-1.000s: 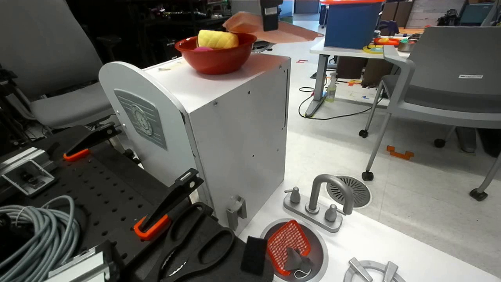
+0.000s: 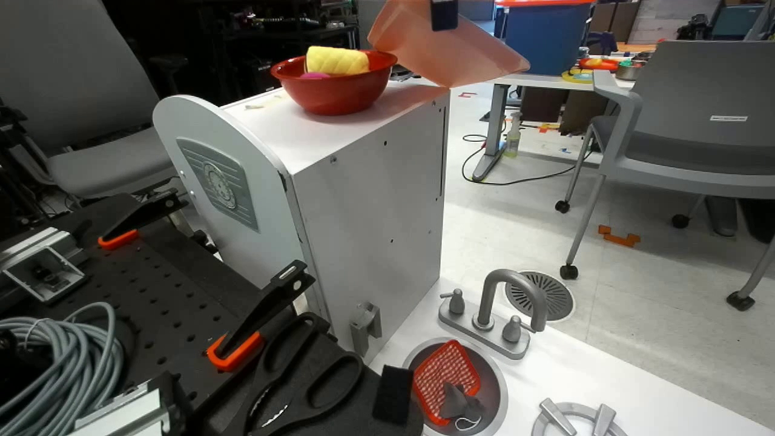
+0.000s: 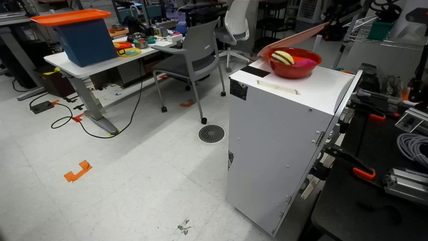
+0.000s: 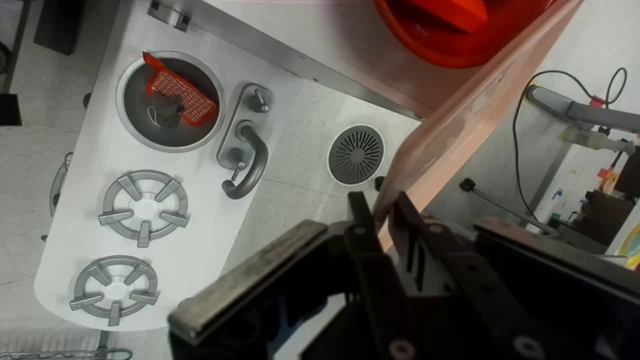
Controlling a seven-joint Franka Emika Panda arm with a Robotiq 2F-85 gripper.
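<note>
A thin, flat, pinkish-orange board [image 2: 444, 45] is pinched at its edge by my gripper, whose fingers are shut on it. In exterior view 1 the board stands tilted beside a red bowl [image 2: 335, 93], its lower corner close to the white cabinet top [image 2: 305, 138]. Whether that corner touches the cabinet I cannot tell. Yellow and pink items lie in the bowl, the yellow one [image 3: 282, 57] showing dark stripes in exterior view 2. From the wrist, the board [image 4: 447, 141] slants up past the bowl's side.
Below the cabinet is a sink [image 4: 127, 111] holding a red mesh piece and a small grey item, with a faucet [image 4: 259, 159] at its edge. Stove rings [image 4: 144, 207] lie along the white counter. Clamps [image 2: 250, 327] line the black table. Open floor lies beyond the cabinet.
The board has gone from nearly flat to a steeper tilt, its right end now lower and further right. My gripper has shifted right and up with it. The bowl has stayed put.
</note>
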